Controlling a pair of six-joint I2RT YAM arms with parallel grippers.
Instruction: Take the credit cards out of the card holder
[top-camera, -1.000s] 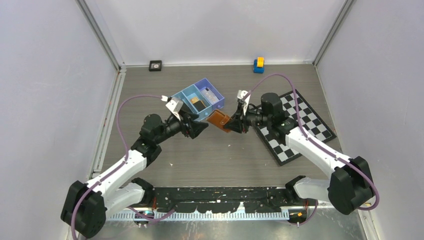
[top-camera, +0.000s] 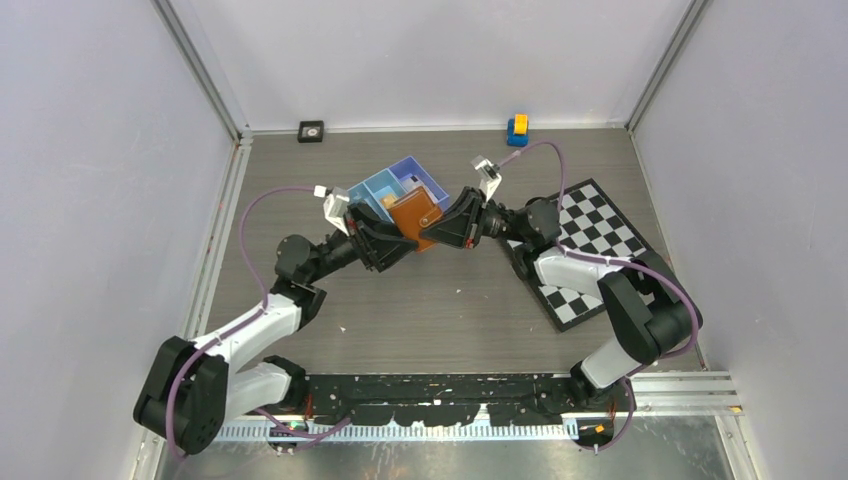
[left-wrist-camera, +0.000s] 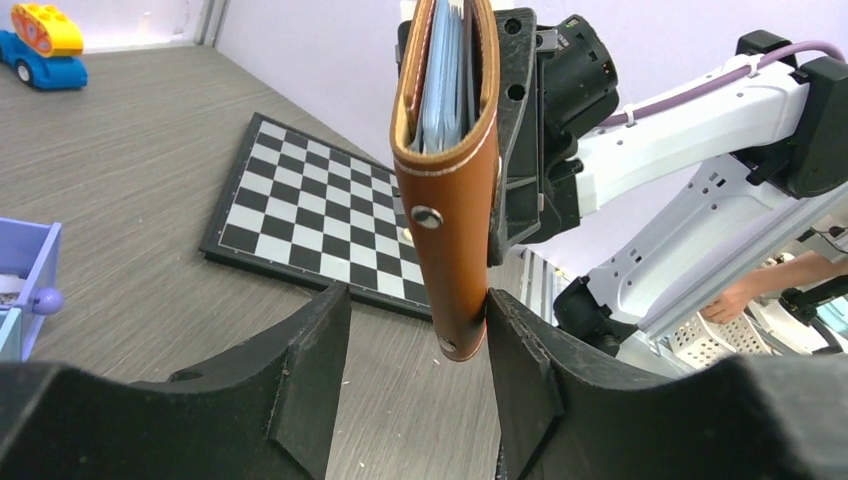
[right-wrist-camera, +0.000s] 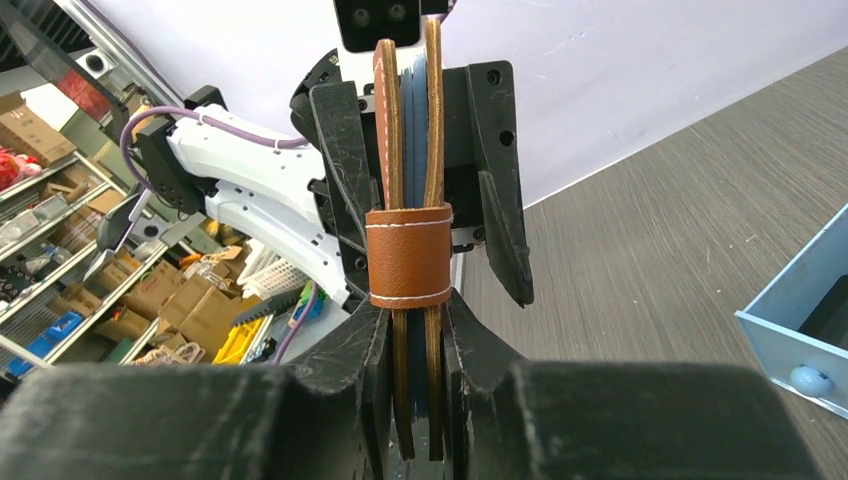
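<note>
A brown leather card holder (top-camera: 414, 214) hangs upright between both arms above the table, blue-grey cards visible in its open top in the left wrist view (left-wrist-camera: 445, 85). My right gripper is shut on it, the strap with its snap facing that side. My left gripper is part open; its fingers reach toward the holder's lower end, with the holder just beyond or between the tips, and I cannot tell whether they touch it.
A blue and purple compartment box (top-camera: 385, 185) sits behind the grippers. A chessboard (top-camera: 600, 225) lies right, a toy car (top-camera: 517, 135) at the back right, a small black square (top-camera: 311, 132) at the back left. The front-middle table is clear.
My right gripper has moved left with the card holder, raising it toward my left gripper, which has shifted slightly. The two grippers are now closer together.
</note>
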